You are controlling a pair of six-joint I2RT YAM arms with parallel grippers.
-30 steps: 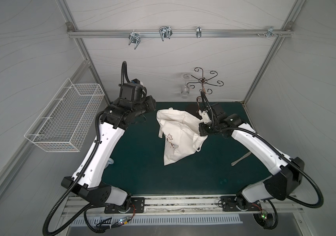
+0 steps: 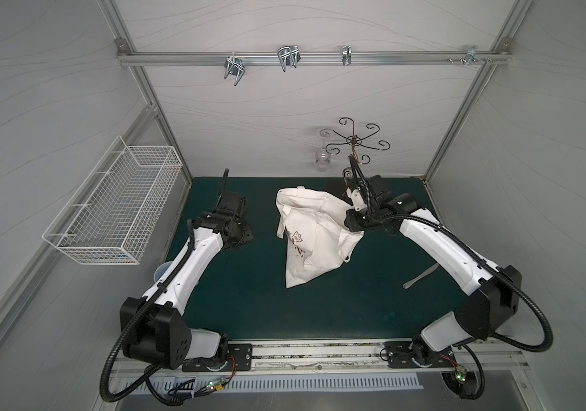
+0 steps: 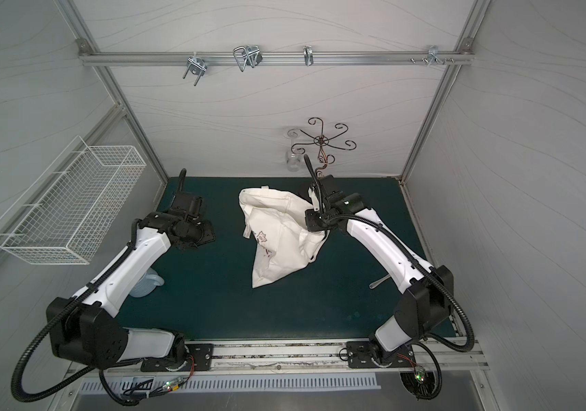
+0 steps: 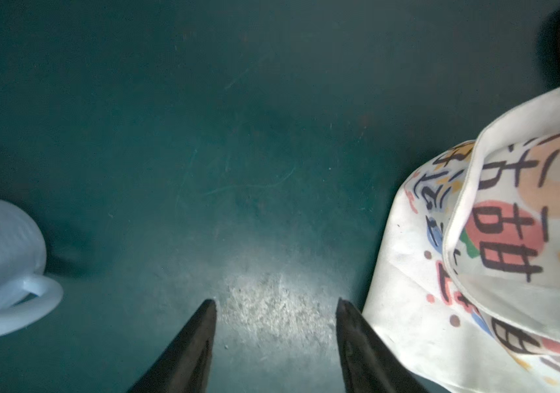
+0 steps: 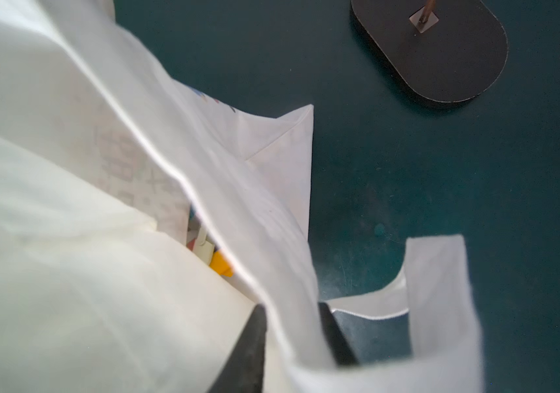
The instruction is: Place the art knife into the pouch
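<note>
The white cloth pouch (image 2: 313, 236) lies in the middle of the green table, rumpled and with its mouth raised toward the right. My right gripper is at that mouth, fingers apart on either side of the cloth rim (image 5: 227, 245). Within the pouch, the right wrist view shows a small white and yellow patch (image 5: 217, 262); I cannot tell whether it is the art knife, which I recognise nowhere else. Left of the pouch, my left gripper stands open above bare table with nothing between its fingers.
A pale blue cup (image 4: 1, 255) stands at the left. Behind the pouch is a metal stand on a dark base (image 5: 437, 52). A thin knife-like utensil (image 2: 419, 276) lies front right. A wire basket (image 2: 121, 198) hangs left. The front table is otherwise clear.
My left arm has come down from high at the back left to just above the table. The right gripper has shifted slightly left at the pouch's mouth.
</note>
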